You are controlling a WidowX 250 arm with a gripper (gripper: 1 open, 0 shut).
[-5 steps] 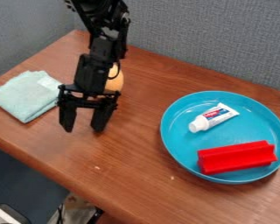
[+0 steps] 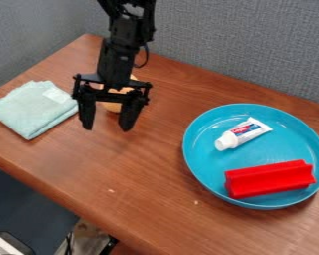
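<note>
My black gripper (image 2: pixel 107 117) hangs over the left middle of the wooden table with its fingers spread apart and nothing visible between them. Behind it, partly hidden, is a light orange object (image 2: pixel 120 83). A folded pale cloth (image 2: pixel 31 108) lies to its left. On the right, a blue round plate (image 2: pixel 215 162) holds a white toothpaste tube (image 2: pixel 242 133) and a red block-like object (image 2: pixel 270 178).
The table (image 2: pixel 149 199) is bare between the gripper and the plate and toward the front. A grey partition (image 2: pixel 242 50) stands along the back. The table's front left edge drops to a dark floor.
My gripper has risen and shifted slightly, its fingers still apart. The cloth, plate and things on it have not moved.
</note>
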